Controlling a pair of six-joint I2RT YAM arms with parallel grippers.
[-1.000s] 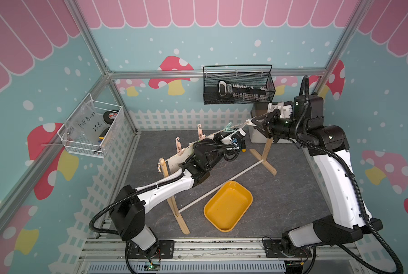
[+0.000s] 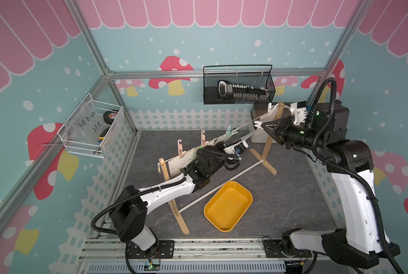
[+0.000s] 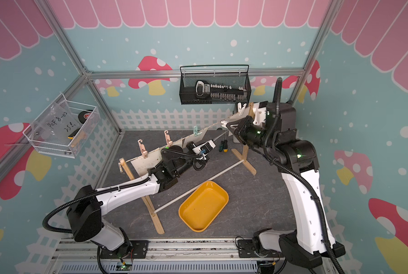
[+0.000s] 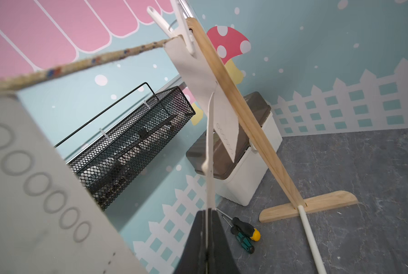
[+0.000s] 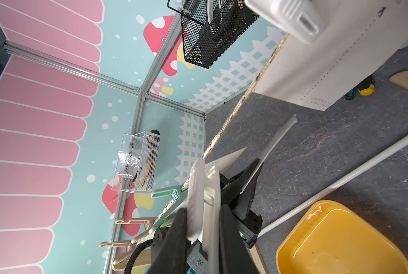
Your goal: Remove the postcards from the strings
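Observation:
My left gripper is shut on the edge of a white postcard (image 4: 210,150), which stands nearly edge-on in the left wrist view and clear of the string. My right gripper is shut on a white clothespin (image 5: 195,196), beside the string (image 5: 233,109). Another postcard (image 5: 331,64) hangs at the string's right end under a white clip (image 5: 299,18). A large card (image 4: 39,196) hangs close by in the left wrist view. Pink pegs (image 2: 180,148) and a green peg (image 2: 230,131) sit along the string's left and middle; my left arm hides part of the cards there.
A yellow tray (image 2: 228,205) lies empty on the floor in front of the wooden stand (image 2: 267,150). Screwdrivers (image 4: 245,233) and a lidded white box (image 4: 247,173) are near the stand's right post. A black mesh basket (image 2: 239,93) hangs on the back wall.
My right gripper has moved right with the clothespin, apart from the left one. The left gripper has shifted slightly right, and its postcard now shows beyond its tips.

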